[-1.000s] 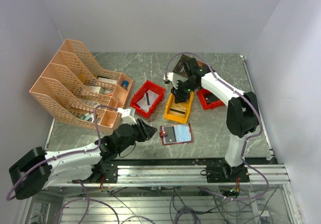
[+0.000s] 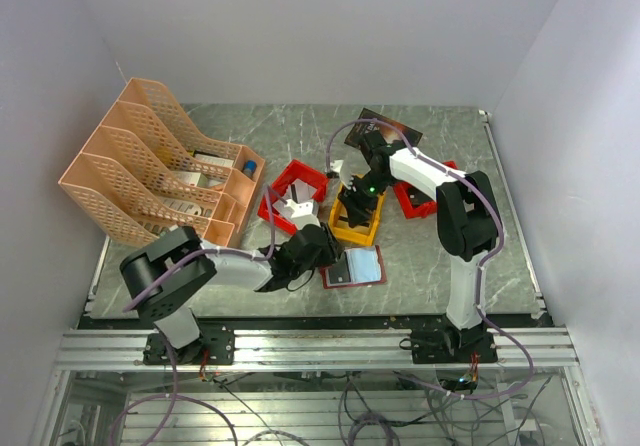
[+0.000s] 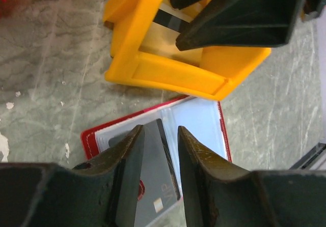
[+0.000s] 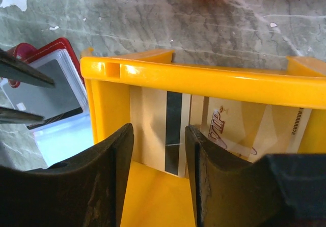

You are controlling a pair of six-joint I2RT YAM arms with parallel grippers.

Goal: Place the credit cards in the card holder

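Note:
The card holder [image 2: 365, 266], an open wallet with a grey side and a pale blue side, lies at the front centre. My left gripper is right over its grey side, fingertips slightly apart with nothing visible between them. Behind it, a yellow tray [image 2: 366, 228] holds tan cards [image 4: 243, 126] with dark stripes. My right gripper is down at that tray, fingers apart over the cards; whether it touches one is unclear. Both grippers are part open.
Red trays [image 2: 280, 223] flank the yellow one left and right. A dark box [image 2: 400, 128] lies at the back, and a tan multi-compartment organiser [image 2: 125, 186] fills the left. Grey table shows at the front right.
My left arm has moved right and up onto the card holder. My right arm has come slightly toward the front-left, down into the yellow tray.

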